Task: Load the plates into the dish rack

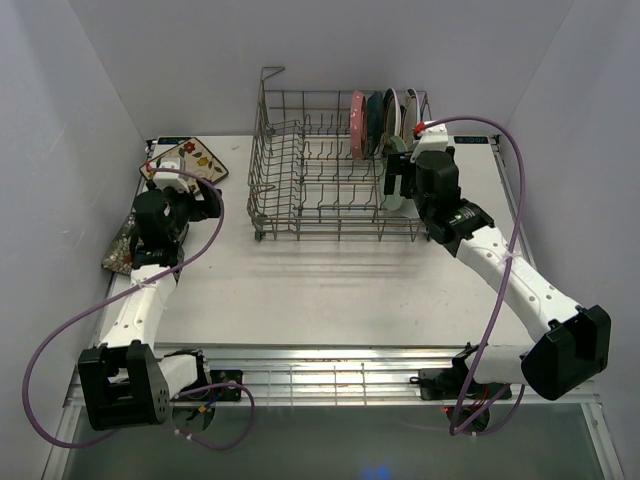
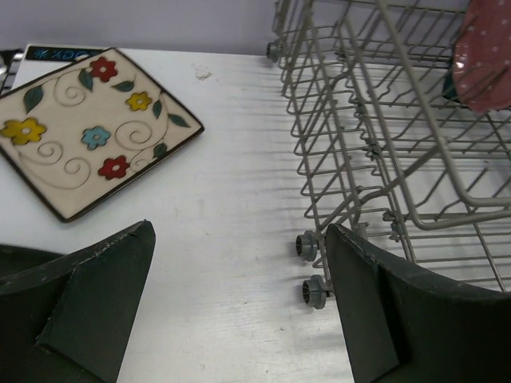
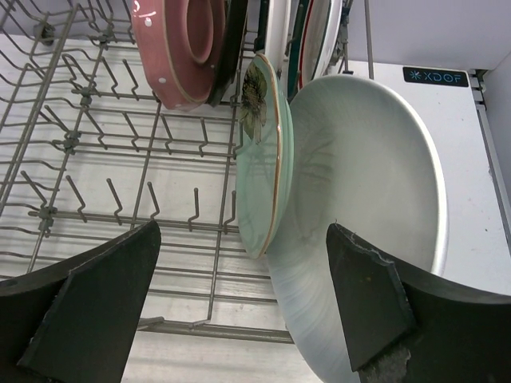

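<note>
The wire dish rack (image 1: pixel 300 225) holds upright plates at its right: a pink one (image 3: pixel 172 44), dark and white ones, a pale green plate (image 3: pixel 255 191) and a large white plate (image 3: pixel 367 167). My right gripper (image 1: pixel 408 174) is open over the rack's front right, beside the white plate, which leans outward in the right wrist view. My left gripper (image 1: pixel 206 203) is open, left of the rack, near a flowered square plate (image 2: pixel 96 128) on the counter. A darker patterned piece (image 1: pixel 118 250) lies under the left arm, partly hidden.
The counter (image 1: pixel 300 295) in front of the rack is clear. The rack's middle and left are empty. Walls (image 1: pixel 60 180) close in at back and sides; a front rail (image 1: pixel 310 380) runs along the near edge.
</note>
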